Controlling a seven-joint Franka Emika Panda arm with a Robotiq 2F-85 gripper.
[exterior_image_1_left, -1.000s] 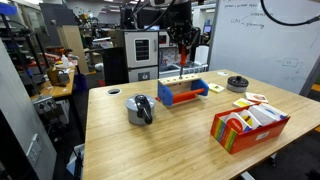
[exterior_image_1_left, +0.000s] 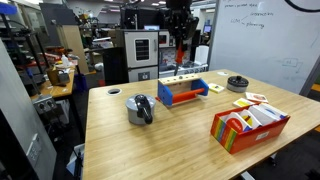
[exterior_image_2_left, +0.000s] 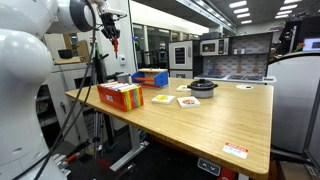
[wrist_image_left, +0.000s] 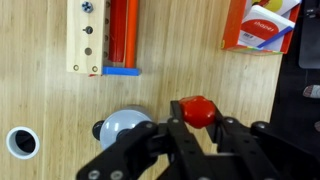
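High above the table, my gripper (exterior_image_1_left: 180, 36) is shut on a slim red object (exterior_image_1_left: 179, 56) that hangs down from it. In the wrist view, the object's rounded red end (wrist_image_left: 198, 110) shows at the fingertips; its full shape is hidden. The second exterior view also has the red object (exterior_image_2_left: 115, 45) well clear of the tabletop. A toy workbench (exterior_image_1_left: 182, 90), with a holed wooden top and red and blue parts, stands below and beyond. Nearer the front sits an open red box (exterior_image_1_left: 236, 142) with several items in it.
A grey pot (exterior_image_1_left: 139, 112) with a black handle stands left on the table, and a white ring-shaped item (wrist_image_left: 22, 142) lies near it. A dark lidded pot (exterior_image_2_left: 203, 88) and flat cards (exterior_image_2_left: 188, 102) occupy the far side. The front left tabletop is clear.
My gripper has risen slightly and drifted a little left in the first exterior view, carrying the red object. Things on the table have stayed put.
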